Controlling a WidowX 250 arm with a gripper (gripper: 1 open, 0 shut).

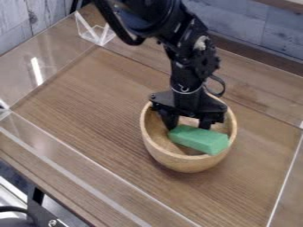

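A wooden bowl (166, 152) sits on the wooden table, with a green block (199, 140) lying in it toward the right side, its left end near the middle. The black gripper (185, 121) reaches down into the back of the bowl, its fingertips partly hidden behind the block and the rim. Whether it is shut on the block or open is not clear.
The wooden table (83, 115) is clear to the left and front of the bowl. A clear plastic piece (95, 27) stands at the back left. A grey panelled wall runs behind the table at the back right.
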